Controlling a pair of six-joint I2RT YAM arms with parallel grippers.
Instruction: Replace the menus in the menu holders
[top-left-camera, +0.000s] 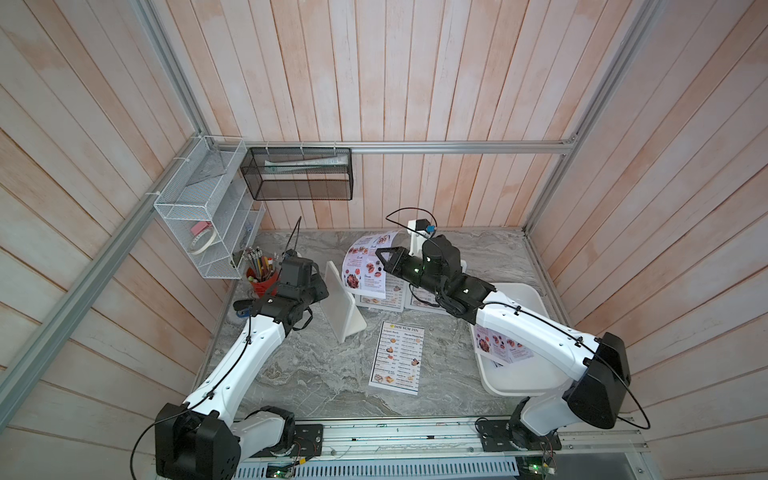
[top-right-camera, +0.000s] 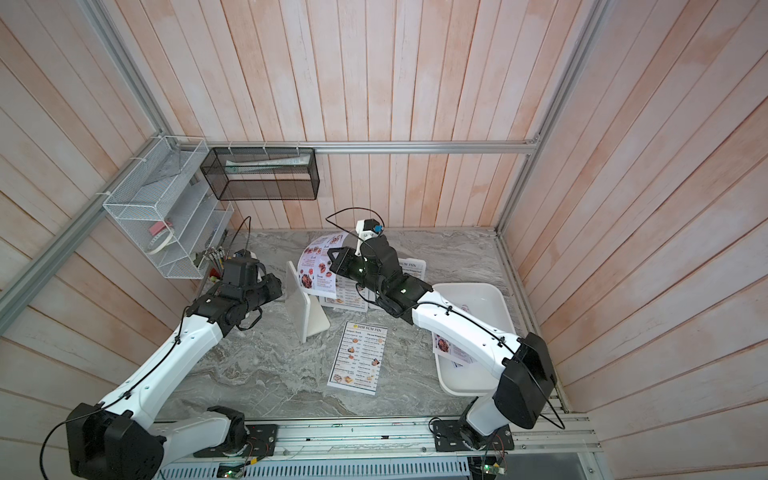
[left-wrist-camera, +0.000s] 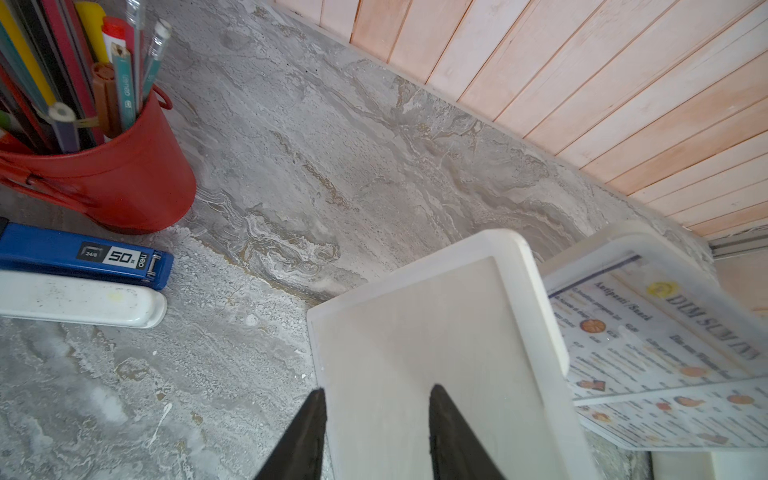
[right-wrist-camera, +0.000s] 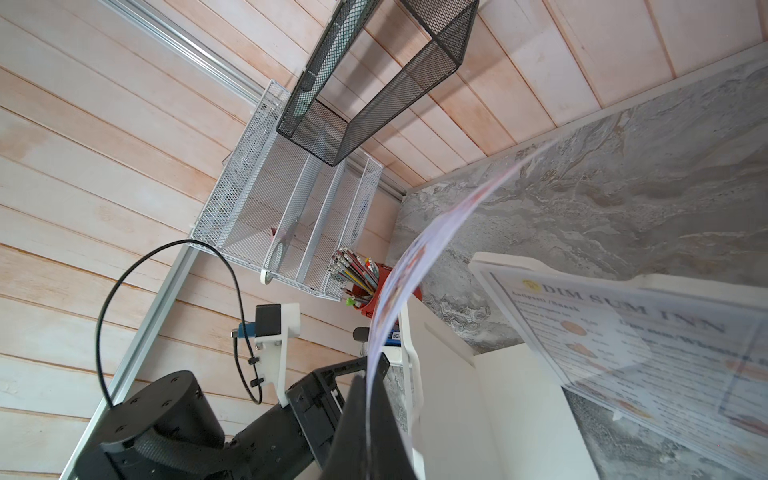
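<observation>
A pink-tinted menu sheet (top-left-camera: 366, 268) hangs curved from my right gripper, shut on it; in the right wrist view it appears nearly edge-on between the fingers. An empty white menu holder (top-left-camera: 341, 304) stands left of the sheet, its panel raised. My left gripper is part open beside that holder's white panel (left-wrist-camera: 424, 336); no sheet shows between its fingertips. Behind, holders with Dim Sum Inn menus (right-wrist-camera: 632, 344) stand close together, partly covered by the right arm. Another Dim Sum Inn menu (top-left-camera: 397, 357) lies flat on the table.
At right, a white tray (top-left-camera: 550, 376) contains pinkish printed sheets (top-left-camera: 500, 345). A red pen bucket (left-wrist-camera: 136, 172) and a blue stapler (left-wrist-camera: 88, 254) sit at the left. Wire shelves (top-left-camera: 209, 212) and a black mesh basket (top-left-camera: 297, 189) hang above. Front table space is mostly clear.
</observation>
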